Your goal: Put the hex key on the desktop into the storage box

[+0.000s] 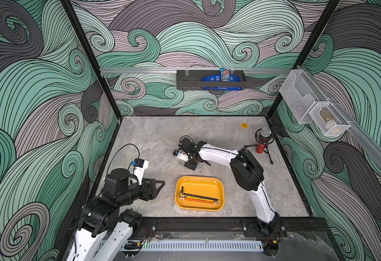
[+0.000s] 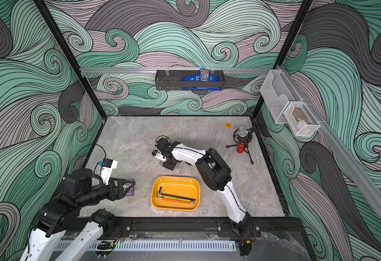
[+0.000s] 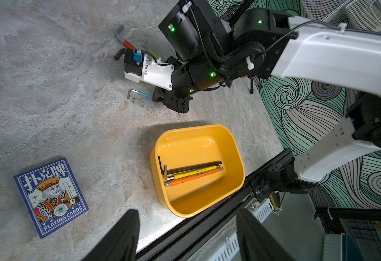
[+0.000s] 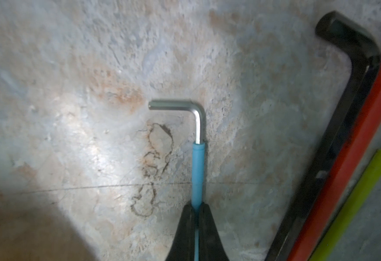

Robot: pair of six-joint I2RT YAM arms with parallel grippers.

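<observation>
A blue-sleeved hex key [image 4: 197, 169] with a bare, bent metal end lies along the right wrist view, close over the grey desktop. My right gripper is shut on its sleeve, which runs between the two fingertips. To the right, black [image 4: 347, 113], red [image 4: 351, 143] and yellow-green [image 4: 355, 200] hex keys lie side by side on the desk. The yellow storage box [image 3: 197, 211] stands at the front of the desk, with black, yellow and orange hex keys inside. My left gripper is open and empty, raised left of the box.
A blue playing-card box [image 3: 51, 195] lies on the desk under the left arm. A microphone on a tripod [image 1: 262, 141] stands at the back right. The desk's back left is clear.
</observation>
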